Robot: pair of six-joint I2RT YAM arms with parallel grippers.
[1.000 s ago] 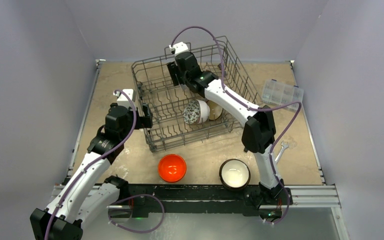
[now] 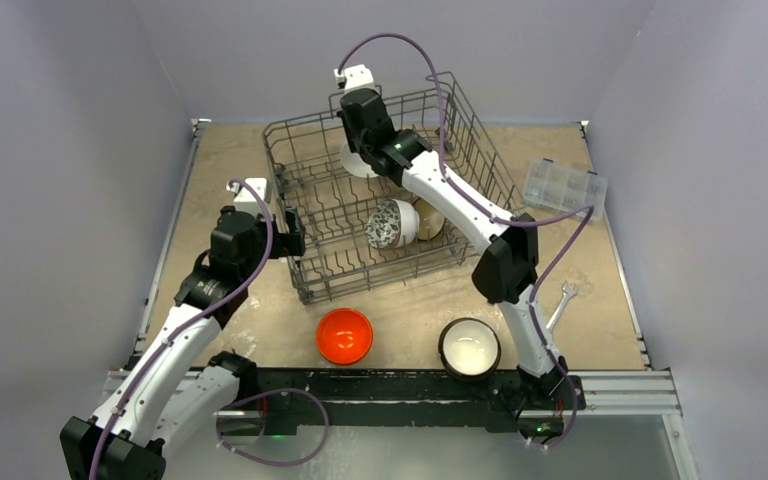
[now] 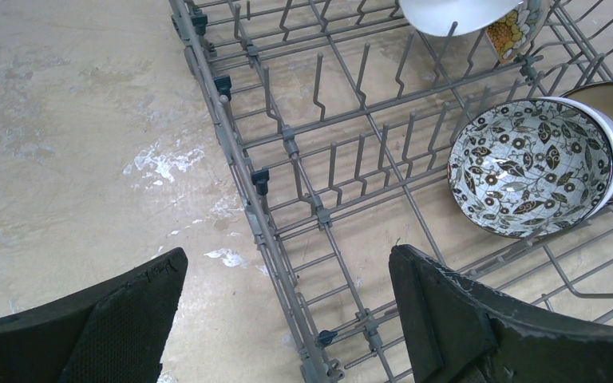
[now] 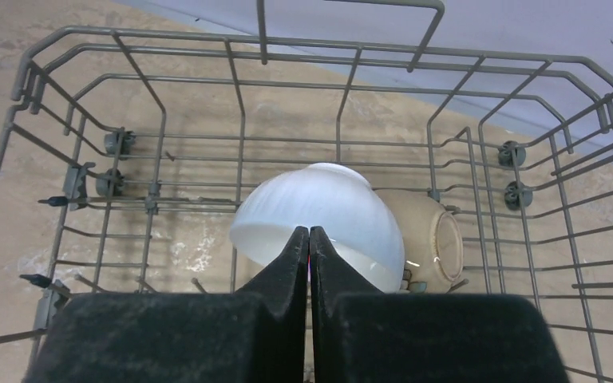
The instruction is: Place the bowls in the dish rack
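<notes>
The wire dish rack (image 2: 320,290) holds a patterned bowl (image 2: 385,224) beside a tan bowl (image 2: 430,222). At its back a white bowl (image 4: 311,207) lies tilted beside a beige bowl (image 4: 423,231). My right gripper is shut with nothing showing between its fingers, over that white bowl. My left gripper stands open above the rack's left side. An orange bowl (image 2: 344,336) and a dark-rimmed white bowl (image 2: 469,348) sit on the counter in front of the rack.
A clear compartment box (image 2: 564,186) and a wrench (image 2: 563,301) lie at the right. Walls border both sides and the back. The counter left of the rack is bare.
My right arm has moved toward the back of the rack, uncovering more of the white bowl. My left arm and the bowls on the counter are unchanged.
</notes>
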